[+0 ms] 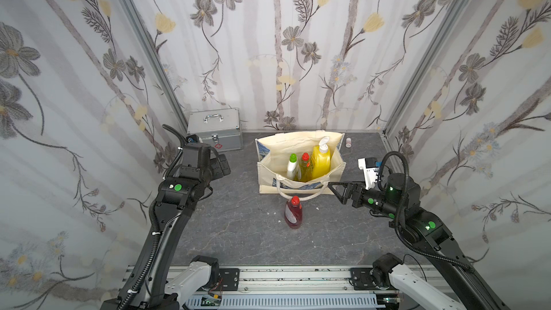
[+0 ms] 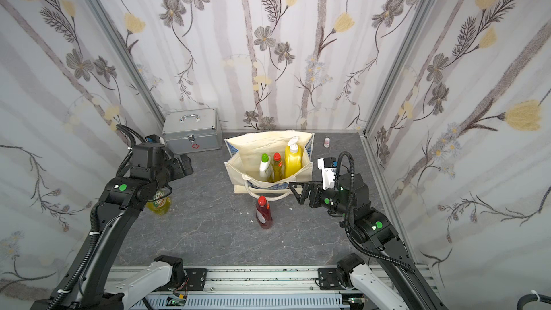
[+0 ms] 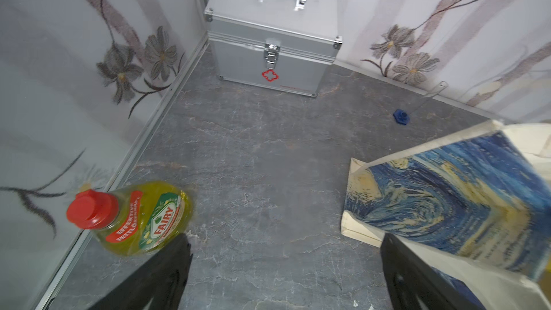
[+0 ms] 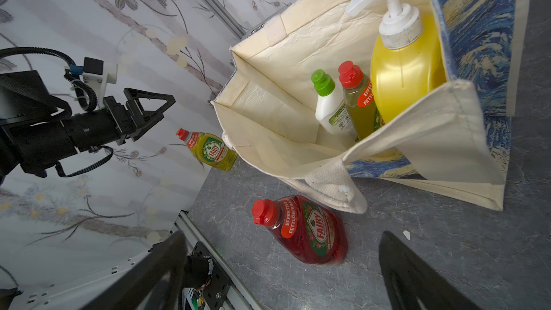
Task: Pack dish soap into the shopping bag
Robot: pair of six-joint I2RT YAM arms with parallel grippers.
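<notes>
The cream shopping bag (image 1: 274,178) stands open at mid table. Inside it are a white bottle with a green cap (image 4: 328,105), a Fairy bottle with a red cap (image 4: 357,94) and a yellow pump bottle (image 4: 408,69). Just in front of the bag stands a red Fairy dish soap (image 4: 312,229). A yellow-green Fairy dish soap (image 3: 146,215) is by the left wall, partly behind the left arm in the top right view. My left gripper is open and empty, between that bottle and the bag. Open and empty too, my right gripper hovers near the bag's front right corner.
A silver case (image 1: 215,126) occupies the back left corner. Behind the bag's right side lies a small vial (image 1: 348,142). One cream handle (image 1: 310,197) droops over the bag's front, close to the red bottle. Bare table lies at the front.
</notes>
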